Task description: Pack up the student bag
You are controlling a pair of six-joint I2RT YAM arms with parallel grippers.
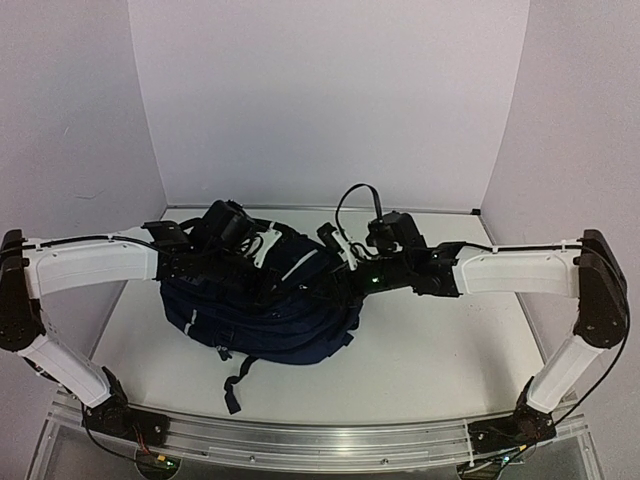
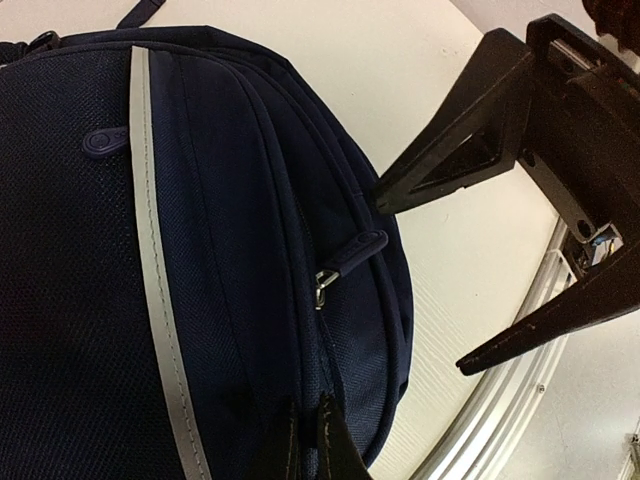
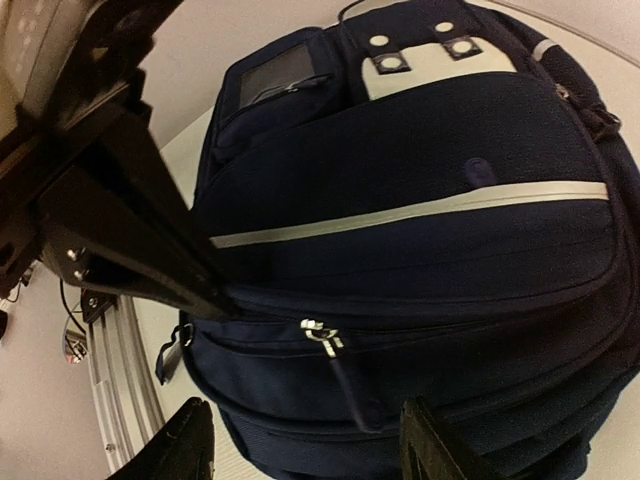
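Observation:
The navy student bag (image 1: 280,335) lies on the left and middle of the table. In the left wrist view, my left gripper is shut on the bag's raised seam, with a ridge of fabric running in between its fingers. A zipper pull hangs on the side zip close by, also seen as a zipper pull (image 3: 345,370) in the right wrist view. My right gripper is open around the line of that pull, its fingers wide apart and nothing gripped. The bag's inside is hidden.
A loose strap (image 1: 237,385) trails off the bag's front edge. Both arms meet closely over the bag. The right part of the white table (image 1: 440,350) is bare, with a metal rail (image 1: 330,440) along the front.

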